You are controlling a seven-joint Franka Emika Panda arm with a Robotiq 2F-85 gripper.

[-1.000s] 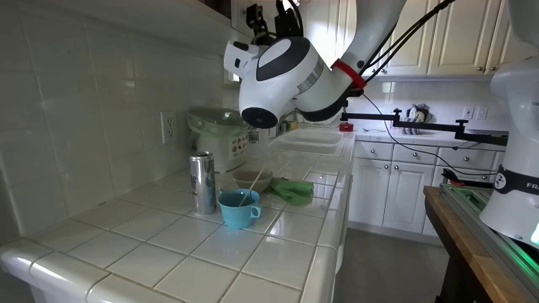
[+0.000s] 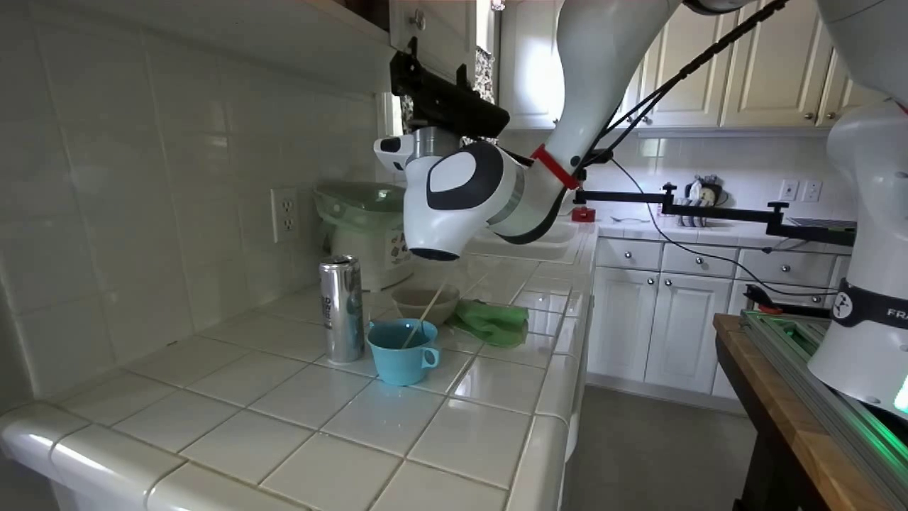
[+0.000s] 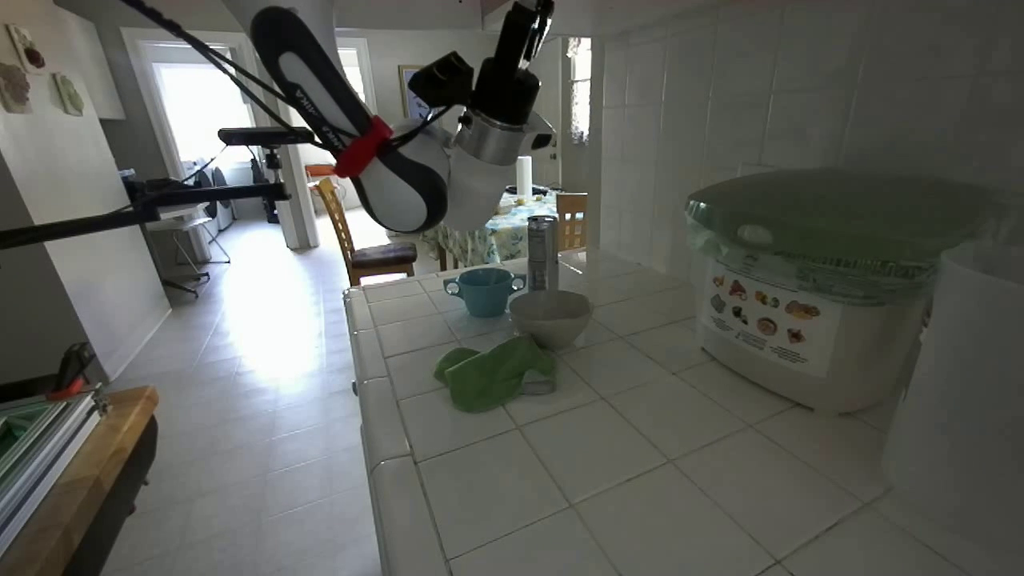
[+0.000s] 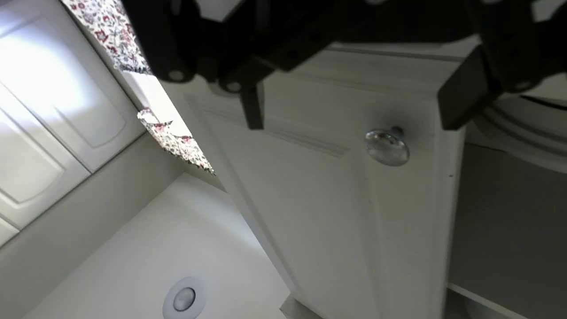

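Note:
Spread wide in the wrist view, my gripper is open, with nothing between its fingers. Beyond them is a white cabinet door [image 4: 319,202] carrying a round, shiny knob [image 4: 389,148], which appears between the two fingers and nearer the right one. The door stands ajar, and a dark cabinet interior [image 4: 510,228] shows to its right. In exterior view 1 the same knob [image 2: 417,18] is just above the black gripper. Whether a finger touches the door cannot be told.
Below the arm, the tiled counter [image 2: 281,426] holds a silver can [image 2: 342,311], a blue cup [image 2: 400,362] with a stick in it, a bowl [image 3: 550,322], a green cloth [image 3: 494,374] and a lidded bin [image 3: 768,317]. The tiled wall [image 2: 128,187] runs close behind.
My hand has rotated and moved lower; the gripper pointed upward before and still does. The counter objects have not moved.

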